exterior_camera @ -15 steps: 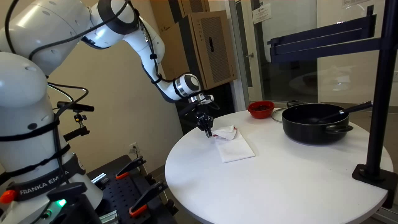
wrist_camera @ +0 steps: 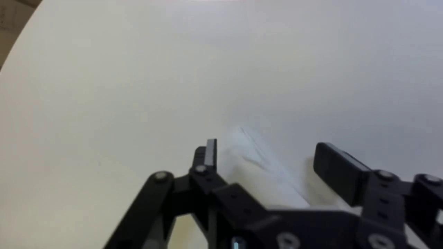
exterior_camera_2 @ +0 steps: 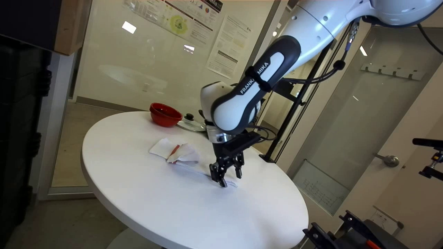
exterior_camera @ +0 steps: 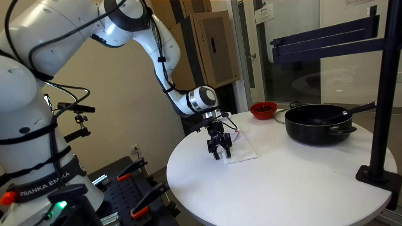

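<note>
A folded white cloth [exterior_camera: 245, 152] with a red stripe lies on the round white table [exterior_camera: 263, 188]. In exterior view 2 the far end of the cloth [exterior_camera_2: 184, 153] is crumpled and raised. My gripper [exterior_camera: 222, 156] is low over the near left corner of the cloth, pointing down, its fingers apart. From the wrist view, a corner of the cloth [wrist_camera: 270, 176] shows in the gap between the spread fingers of the gripper. The cloth appears clear of both fingertips there; whether they touch the tabletop cannot be made out.
A red bowl [exterior_camera: 263, 110] sits at the back of the table, a glass lid [exterior_camera: 280, 116] beside it. Farther right stand a black pot [exterior_camera: 316, 130] with a utensil in it and a dark post [exterior_camera: 380, 94]. The front of the table is bare.
Coming from the cloth's far left end, my gripper has moved right and forward along it to the near left corner. Its fingers, close together before, are now spread.
</note>
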